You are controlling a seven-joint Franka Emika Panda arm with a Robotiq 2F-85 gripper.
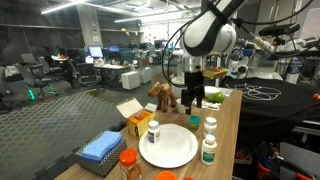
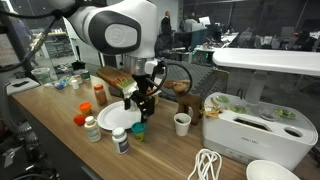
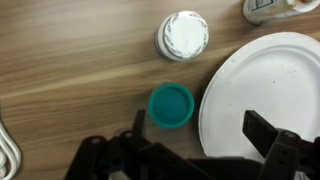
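Observation:
A small green cup (image 1: 194, 121) stands on the wooden table just beyond the white plate (image 1: 169, 147). Over it hangs my gripper (image 1: 196, 104), fingers apart and empty. From above, the round green top of the cup (image 3: 171, 105) shows between the fingers, nearer the left one; the right finger (image 3: 262, 132) reaches over the plate (image 3: 290, 75). Exterior view 2 has the cup (image 2: 139, 131) a little below the fingertips. A white-capped bottle (image 3: 183, 36) stands close to the cup, and a second bottle (image 3: 276, 8) is partly cut off at the top edge.
On the plate stands a white bottle (image 1: 153, 132). A white mug (image 2: 182, 124), a brown plush animal (image 1: 162, 96) and a white cable (image 2: 206, 163) lie beyond the cup. Orange-lidded jars (image 1: 130, 164) crowd the table's near end.

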